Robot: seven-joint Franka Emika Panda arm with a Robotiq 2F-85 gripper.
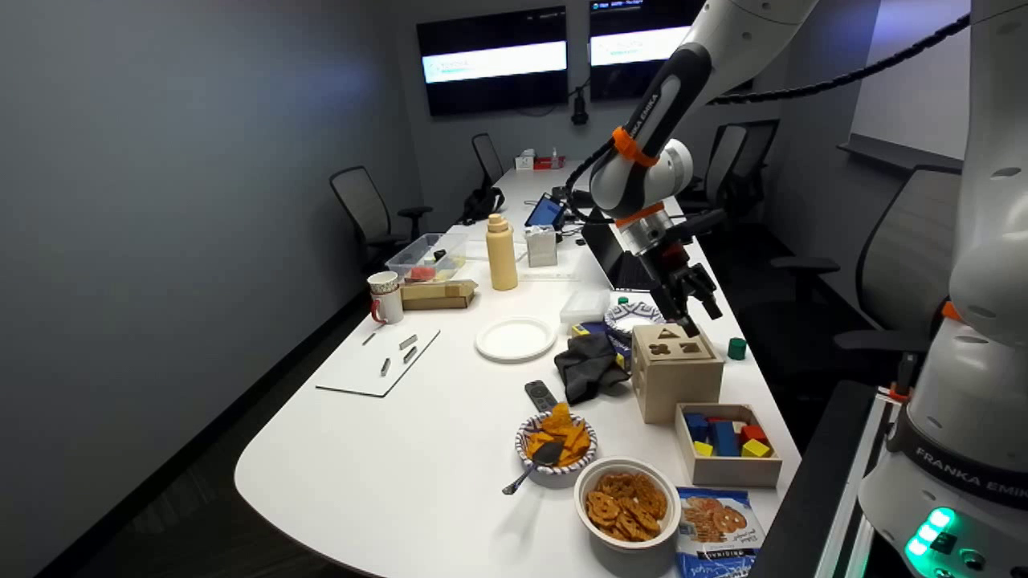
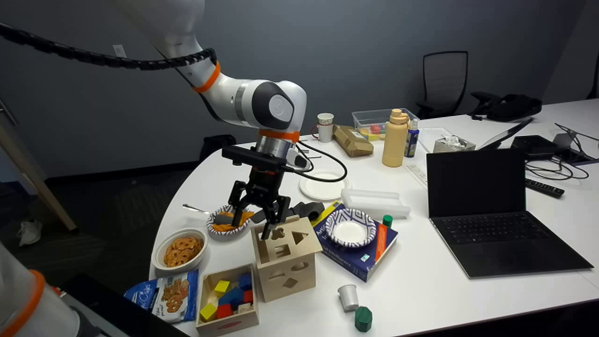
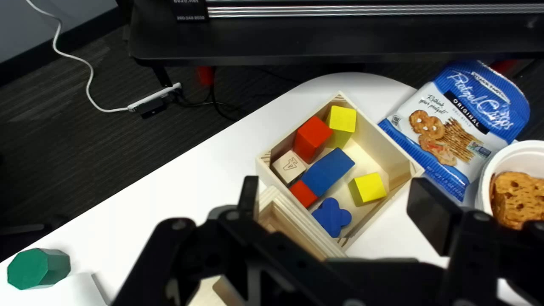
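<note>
My gripper (image 2: 253, 225) stands open with nothing between its fingers, above the wooden shape-sorter box (image 2: 287, 273). The box's lid has cut-out holes. Beside it sits a shallow wooden tray (image 3: 390, 140) of coloured blocks. In the wrist view the tray holds a red block (image 3: 312, 137), a yellow block (image 3: 368, 188), a long blue block (image 3: 327, 171), a blue flower-shaped block (image 3: 331, 216) and a plain block with a number (image 3: 289, 167). A green block (image 2: 363, 318) lies on the table, near a small grey cup (image 2: 348, 297).
Close to the tray are a pretzel bag (image 1: 718, 530), a bowl of pretzels (image 1: 627, 504) and a bowl of chips (image 1: 556, 438) with a spoon. A book (image 2: 365, 264) carrying a patterned bowl (image 2: 351, 227) adjoins the box. An open laptop (image 2: 494, 224) lies farther off. The table's front left is clear.
</note>
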